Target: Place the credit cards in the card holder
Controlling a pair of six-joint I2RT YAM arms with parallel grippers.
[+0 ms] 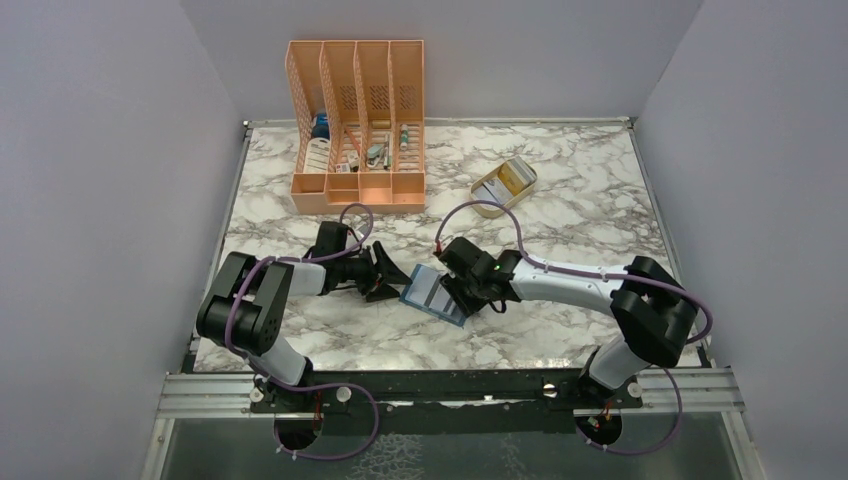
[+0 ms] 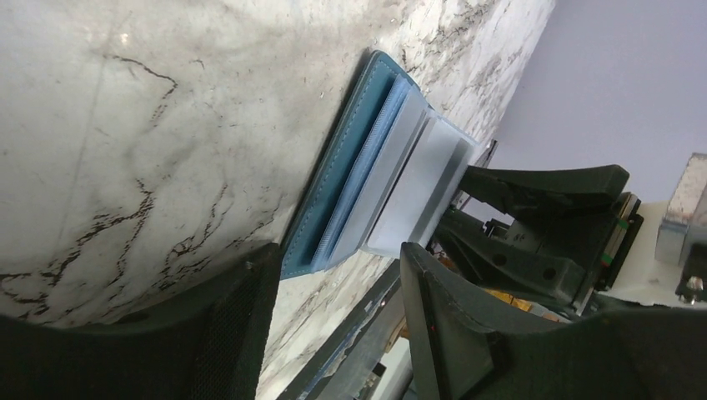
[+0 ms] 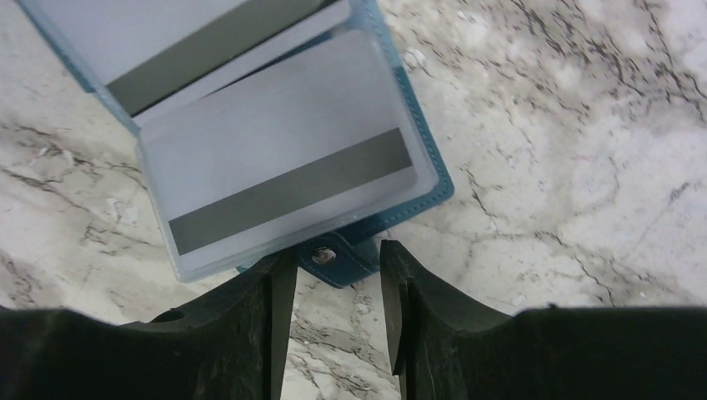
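The blue card holder (image 1: 432, 291) lies spread on the marble table between both arms, its clear sleeves with grey stripes facing up. In the left wrist view the holder's blue cover (image 2: 333, 171) lies ahead of my left gripper, whose fingers stand apart with nothing seen held. Over the holder's right part is my right gripper (image 1: 462, 296). Seen from the right wrist, a clear sleeve (image 3: 288, 150) and a blue snap tab (image 3: 338, 260) reach toward the open, spaced fingertips, and nothing is gripped. Cards (image 1: 513, 179) lie in a small yellowish tray (image 1: 476, 202) at the back.
A peach organizer (image 1: 358, 197) with several compartments of small items stands at the back left. Bare marble (image 1: 580, 200) lies right of the tray, and the table's front strip is largely clear.
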